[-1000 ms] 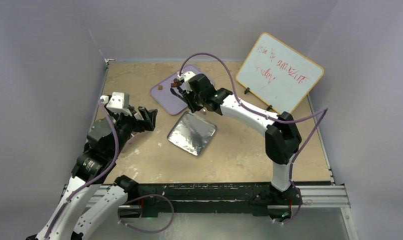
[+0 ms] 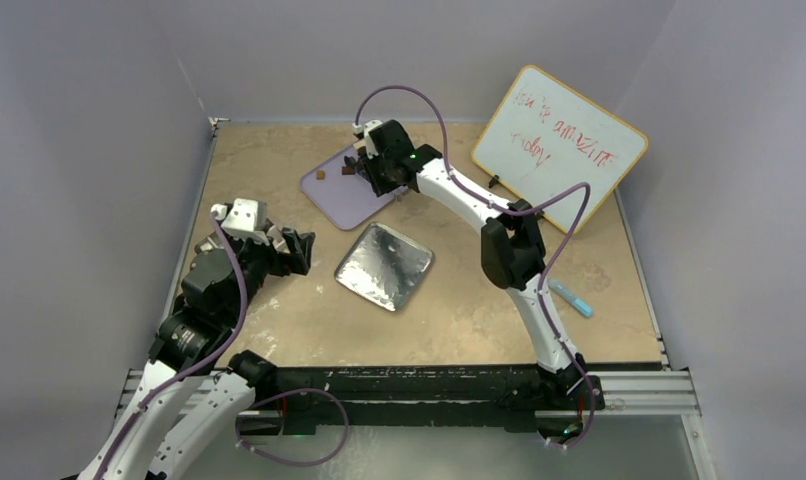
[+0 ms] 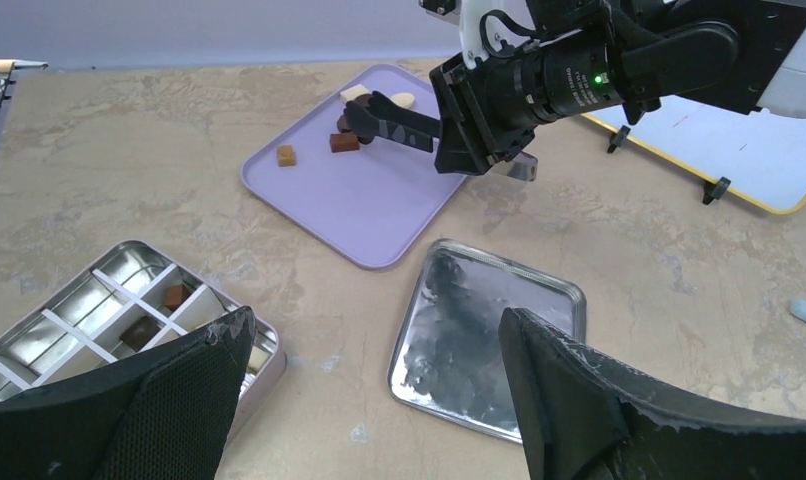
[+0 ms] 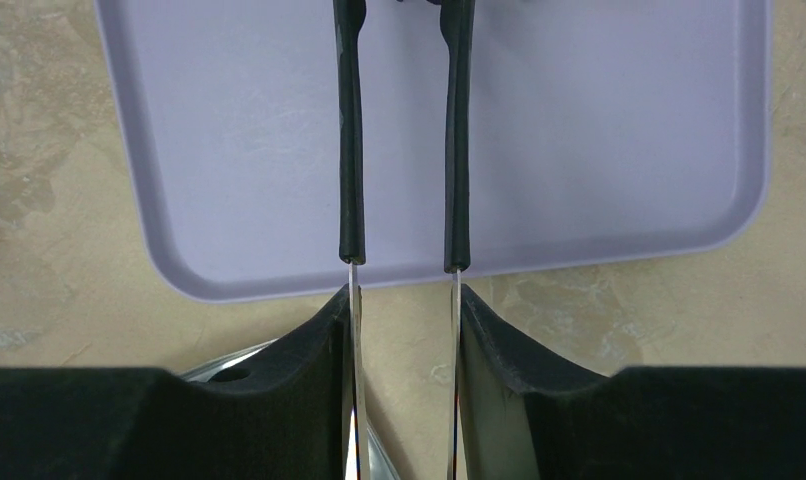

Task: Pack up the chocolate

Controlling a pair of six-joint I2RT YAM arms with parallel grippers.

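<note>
A lilac tray holds several chocolates: a small tan square, a brown block, dark round pieces and pale ones. My right gripper is over those at the back; it holds black-tipped tongs, whose ends are cut off in the right wrist view. A compartment box at lower left in the left wrist view holds brown and pale pieces in some cells. My left gripper stands open near that box, its fingers wide apart with nothing between them.
A silver metal tray lies in the middle. A whiteboard with clips is at the back right, and a light blue marker at the right. The front middle of the table is clear.
My right gripper and arm have moved toward the back, over the lilac tray's far pieces. My left arm has shifted slightly toward the front.
</note>
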